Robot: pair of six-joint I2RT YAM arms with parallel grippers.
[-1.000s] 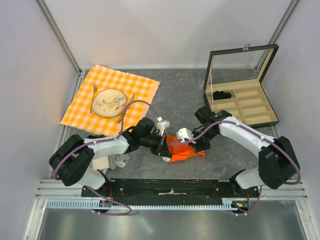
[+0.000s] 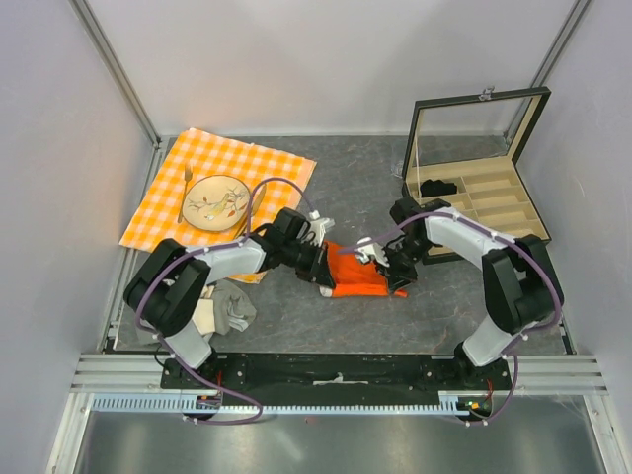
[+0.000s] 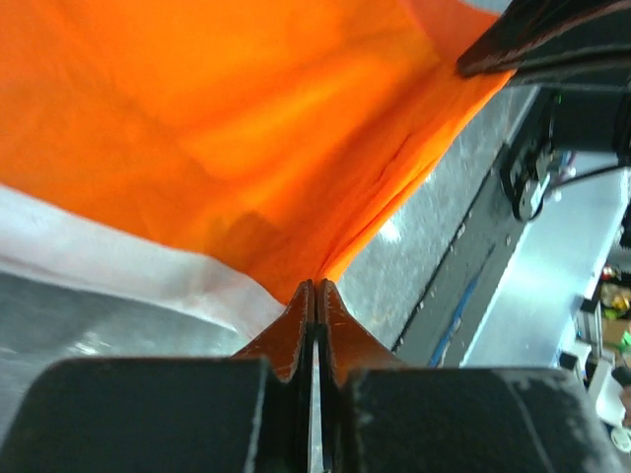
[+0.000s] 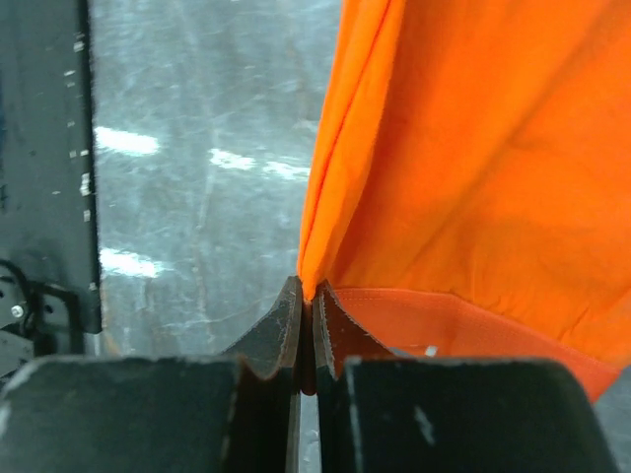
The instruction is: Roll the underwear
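Observation:
The orange underwear lies on the grey table between my two grippers, a white band along its left side. My left gripper is shut at the near left corner, where the orange edge meets the white band; the thin cloth runs right up to its tips. At the near right corner, my right gripper is shut on a gathered fold of the underwear. Between the two corners the near edge runs as a raised fold. In the top view the arms hide part of the cloth.
An open box with compartments stands at the back right, a dark cloth in it. A checkered placemat with a plate covers the back left. Grey cloths lie at the front left. The table's front middle is clear.
Both grippers and the underwear shifted away from the table's front edge.

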